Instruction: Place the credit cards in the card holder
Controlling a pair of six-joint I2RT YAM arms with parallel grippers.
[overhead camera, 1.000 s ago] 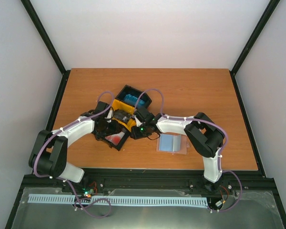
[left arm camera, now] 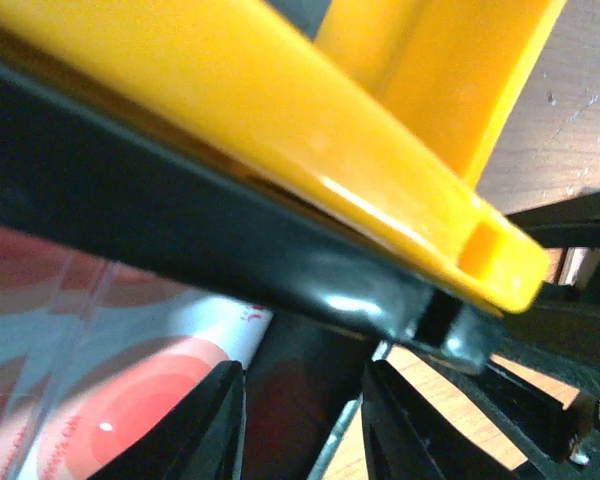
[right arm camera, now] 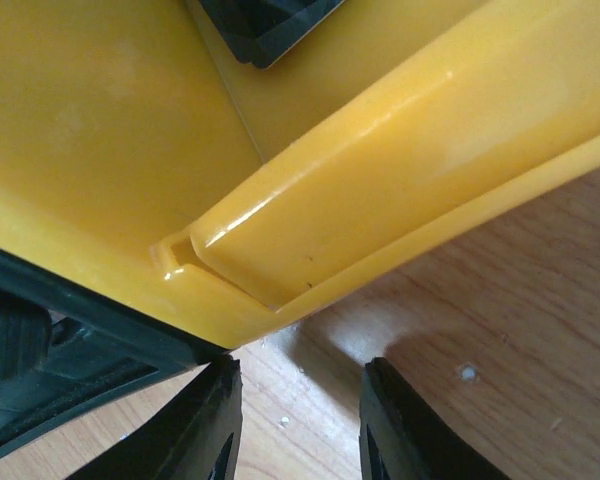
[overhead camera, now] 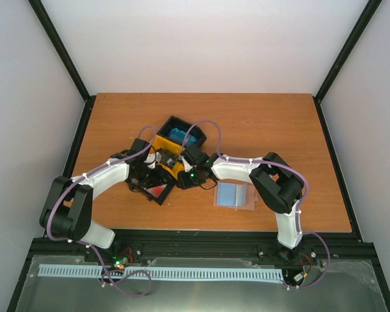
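An open, pale blue folder-like item (overhead camera: 231,194), which looks like the card holder, lies flat on the table right of the bins, partly under my right arm. My left gripper (overhead camera: 160,179) is over the front black bin, which holds red-and-white packets (left arm camera: 160,395). In the left wrist view its fingers (left arm camera: 215,425) stand part open, with the bin's dark wall showing in the gap. My right gripper is part open and empty, just beside the corner of the yellow bin (right arm camera: 330,215). I cannot make out any credit card for certain.
Behind the yellow bin, a rear black bin (overhead camera: 174,122) holds something blue (overhead camera: 182,136). Dark items (overhead camera: 166,158) lie in the yellow bin. The bins touch in a slanted row between my arms. Bare wooden table (overhead camera: 273,127) spreads across the back right.
My left gripper has shifted slightly right and covers more of the front black bin. The right arm and the bins look almost unmoved.
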